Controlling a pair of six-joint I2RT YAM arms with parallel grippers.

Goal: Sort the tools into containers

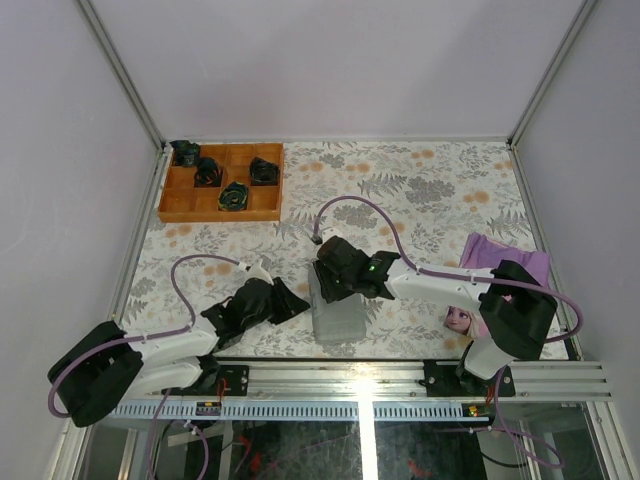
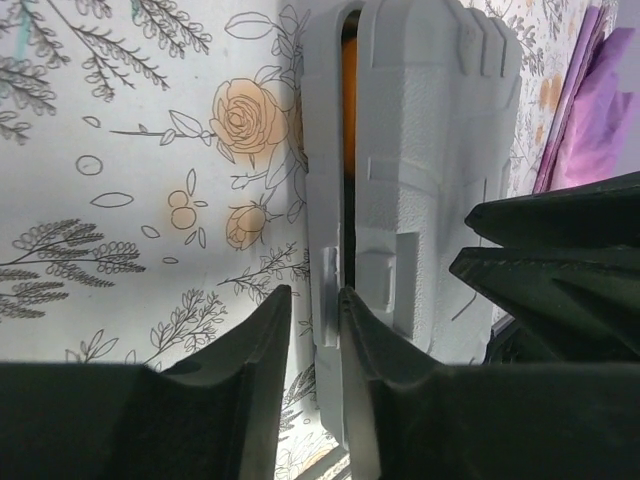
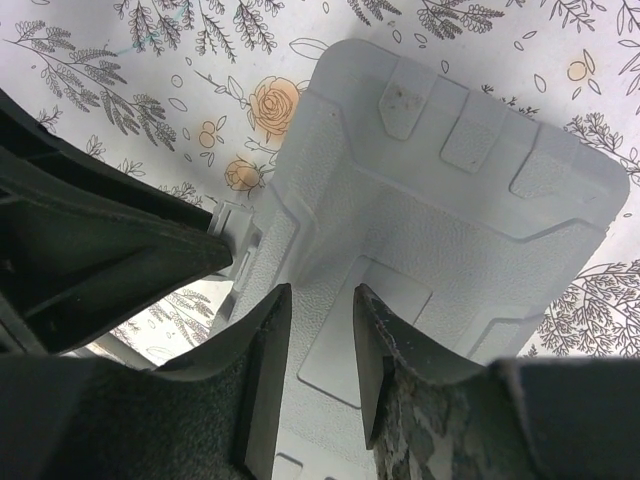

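Note:
A grey plastic tool case (image 1: 340,320) lies near the front middle of the table. In the left wrist view its edge (image 2: 420,120) shows a narrow slit with orange inside. My left gripper (image 1: 292,305) is just left of the case; its fingertips (image 2: 270,320) are near the case's side and latch, and I cannot tell surely whether the gripper is open or shut. My right gripper (image 1: 325,280) is over the case's upper left; its fingertips (image 3: 275,310) are above the lid (image 3: 450,250), apart, with nothing clearly held between them.
An orange compartment tray (image 1: 225,210) with several dark items sits at the back left. A purple bag (image 1: 505,255) and a printed item (image 1: 458,320) lie at the right. The back middle of the table is clear.

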